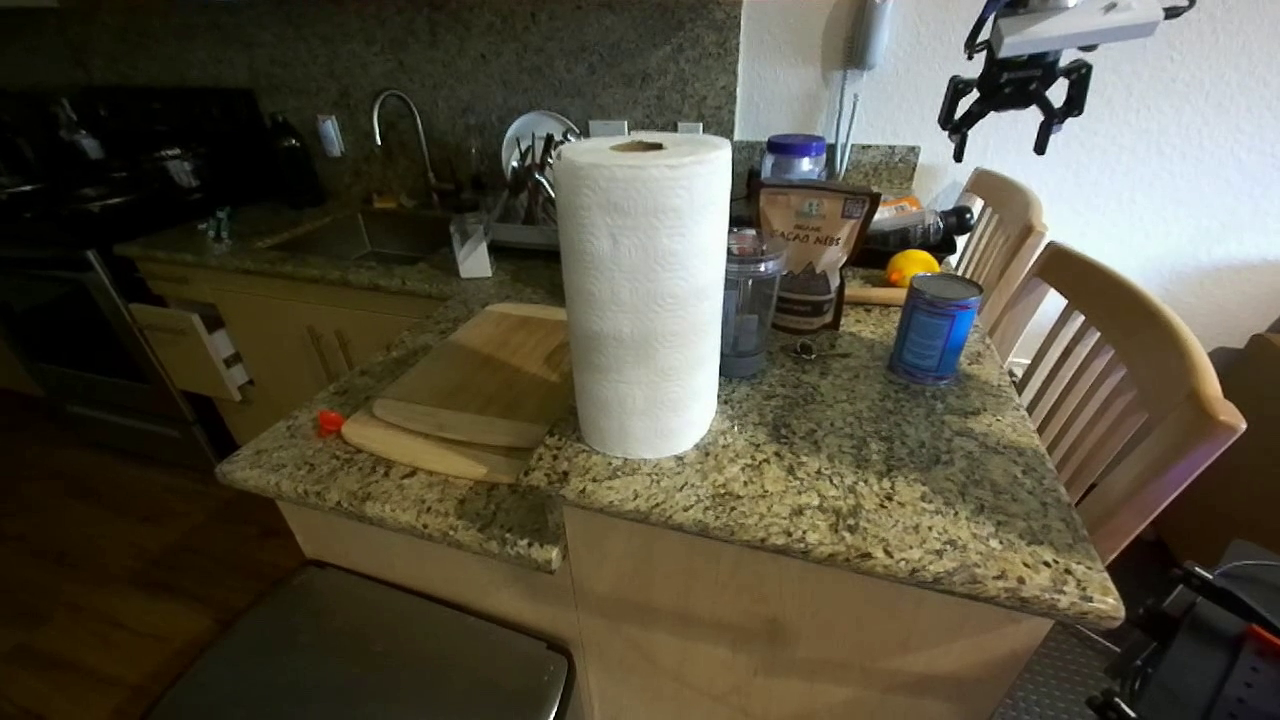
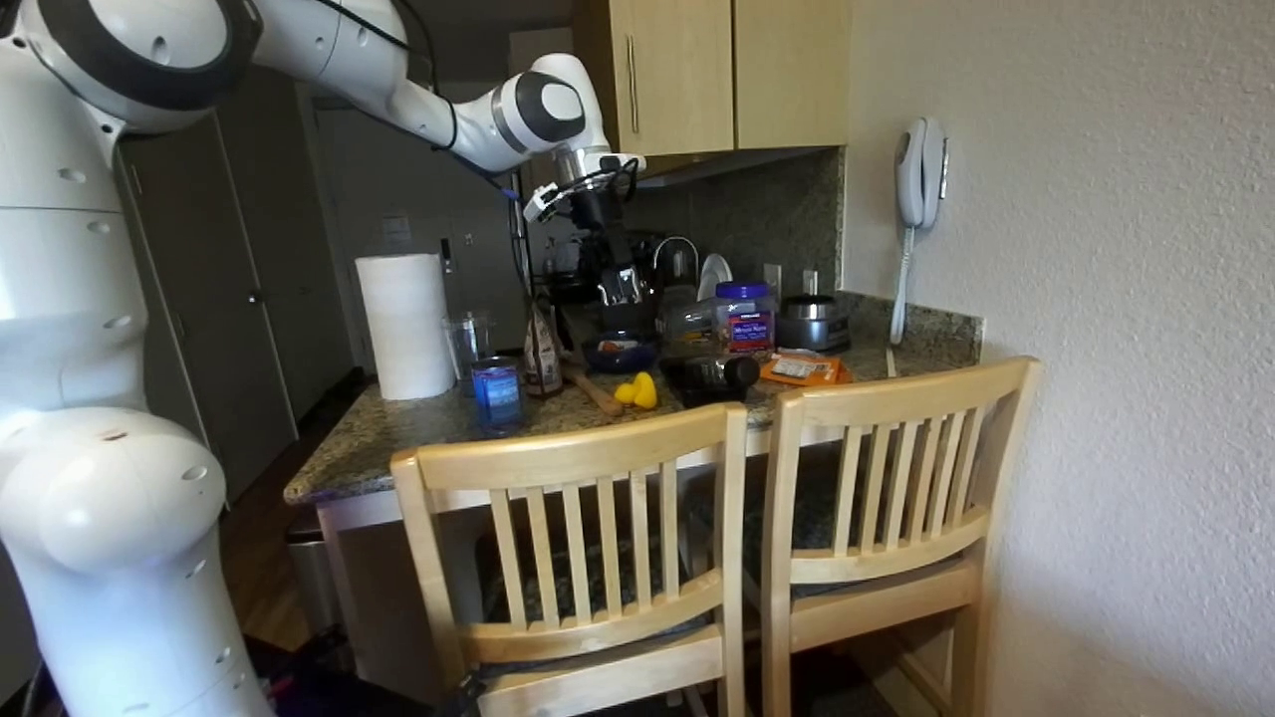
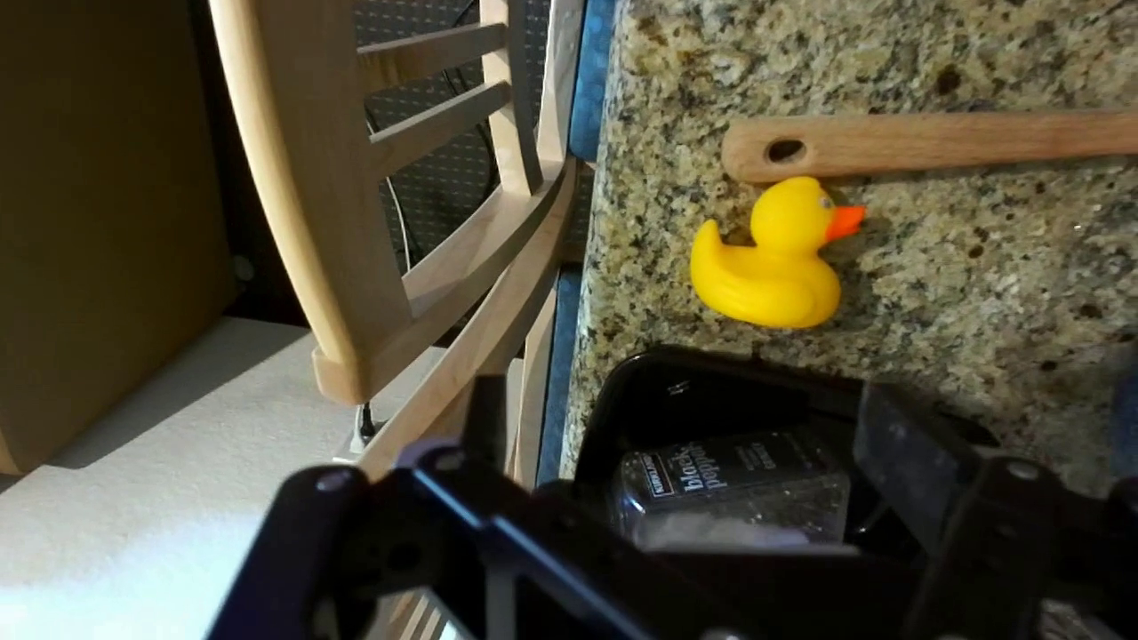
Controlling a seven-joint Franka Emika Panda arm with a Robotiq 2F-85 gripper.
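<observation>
My gripper [image 1: 1000, 149] hangs open, high above the far end of the counter, with nothing between its fingers. In the wrist view, its blurred dark fingers [image 3: 912, 459] stand wide apart over a black tray [image 3: 683, 373]. Inside that tray lies a clear black pepper container [image 3: 736, 485] on its side. Just beyond the tray sits a yellow rubber duck [image 3: 770, 261] with an orange beak, apart from the gripper. A wooden handle [image 3: 939, 144] lies alongside the duck's head.
On the counter [image 1: 840, 480] stand a paper towel roll [image 1: 645, 300], a blue can [image 1: 936, 326], a brown pouch [image 1: 810, 258] and a clear cup [image 1: 746, 312]. Chairs [image 2: 574, 460] line one edge. The counter's front right is bare.
</observation>
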